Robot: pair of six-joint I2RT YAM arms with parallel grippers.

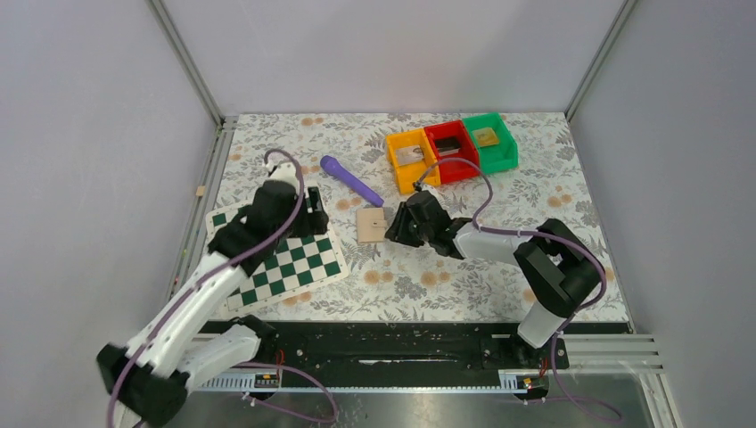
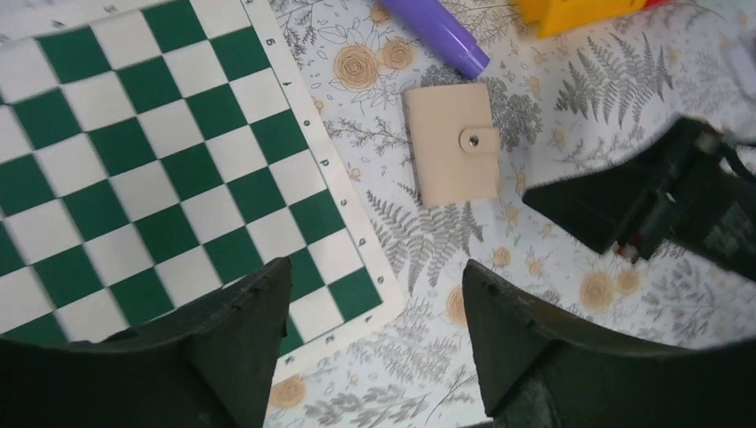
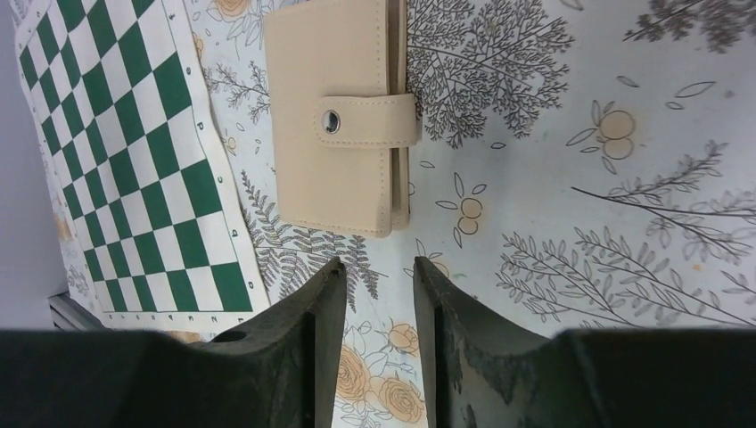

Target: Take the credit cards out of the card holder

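A beige card holder lies flat near the middle of the table, its snap strap across the right side; no cards show. My left gripper is above the checkered mat, left of the holder, fingers apart with nothing visible between them. My right gripper stands just right of the holder in the top view, its fingers parted and empty; in its own view the holder lies just beyond the fingertips.
A checkered mat lies left of the holder. A purple stick lies behind it. Yellow, red and green bins stand at the back right. The front and right table are mostly clear.
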